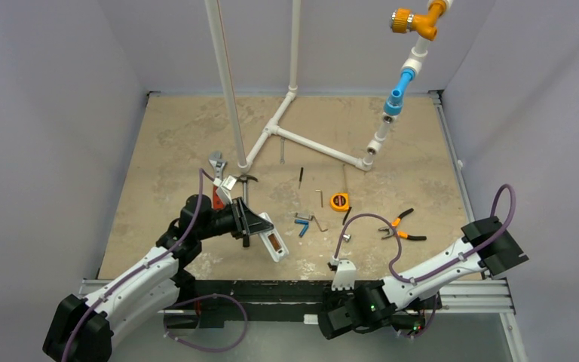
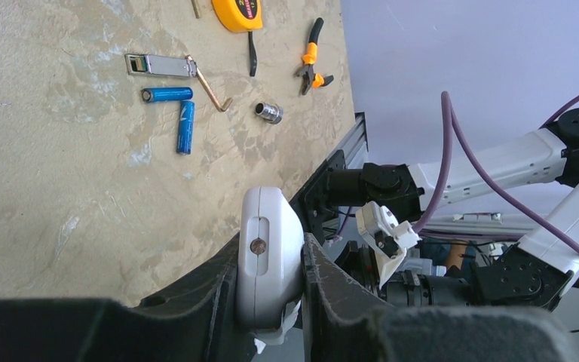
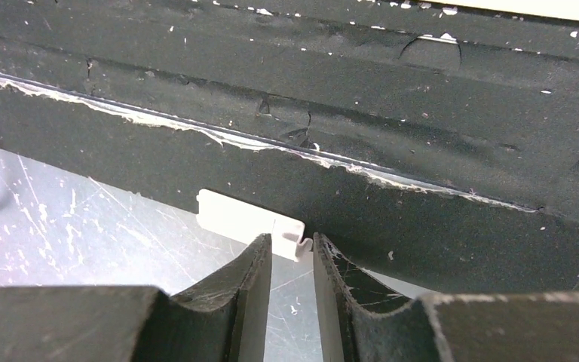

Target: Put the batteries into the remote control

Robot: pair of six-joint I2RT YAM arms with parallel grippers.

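The white remote control (image 1: 274,240) hangs above the table with its open battery bay, brown inside, facing up. My left gripper is shut on it, one finger to each side of the white body. Two blue batteries (image 2: 166,94) (image 2: 185,127) lie on the table to its right, almost touching at one corner. Beyond the table's front edge, my right gripper points down with a gap between its fingertips. The white battery cover (image 3: 235,214) lies below, its clipped end showing in that gap; whether the fingers touch it I cannot tell.
A metal module (image 2: 160,65), a hex key (image 2: 212,87) and a metal fitting (image 2: 269,112) lie near the batteries. Farther off are a tape measure (image 1: 339,201), pliers (image 1: 401,225) and a hammer (image 1: 246,196). A black strip (image 1: 271,289) runs along the front edge.
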